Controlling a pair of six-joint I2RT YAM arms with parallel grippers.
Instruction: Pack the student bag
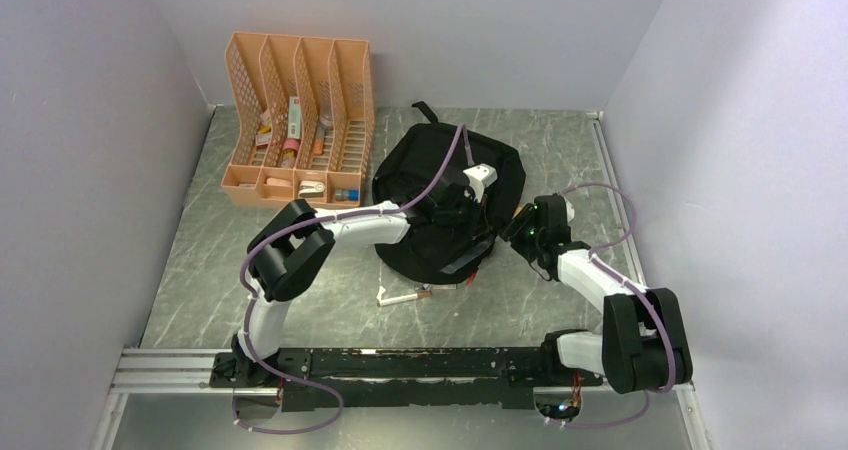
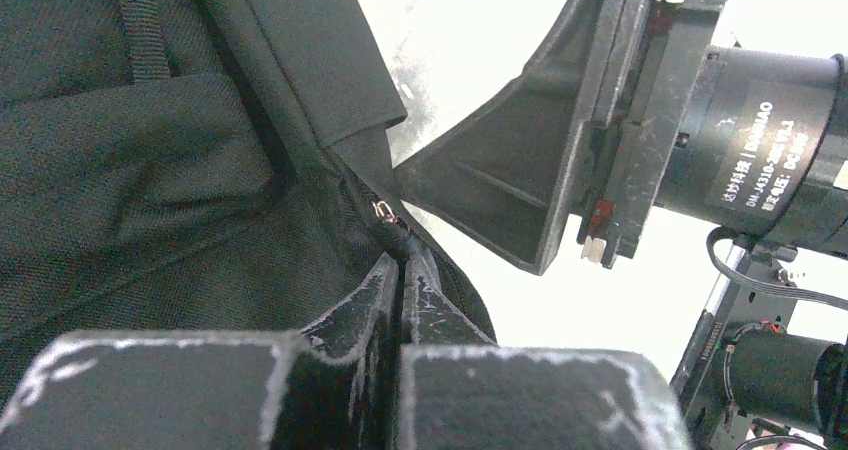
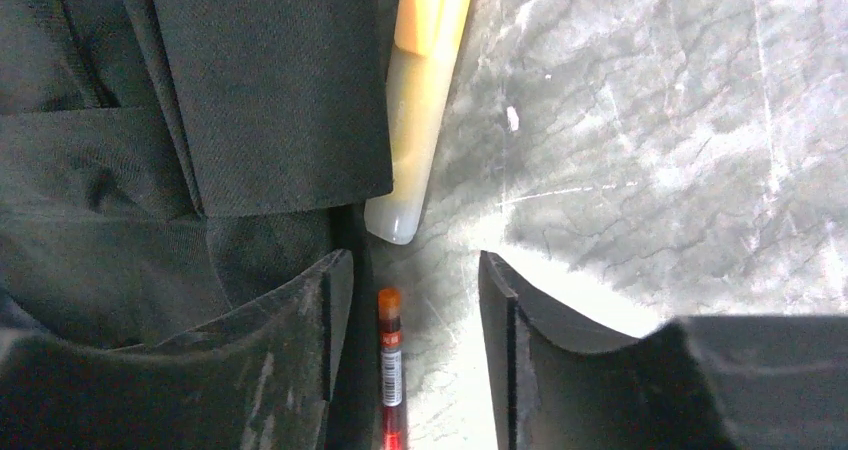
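The black bag [image 1: 408, 165] lies on the marbled table in the middle of the top view. My left gripper is shut at the bag's edge, on a dark zipper pull [image 2: 388, 232] just below a small metal slider. The bag fabric [image 2: 110, 190] around it is folded. At the bag's right side, my right gripper stands part open, its fingertips apart and empty. One finger is close against the bag's side. A red pen [image 3: 391, 370] is visible through the gap, lying along the bag.
A pale yellow tube-like item [image 3: 418, 110] lies partly under the bag's flap. An orange organizer [image 1: 292, 195] holding several small items stands at the back left. A white stick-like item [image 1: 400, 298] lies in front of the bag. Table to the right is clear.
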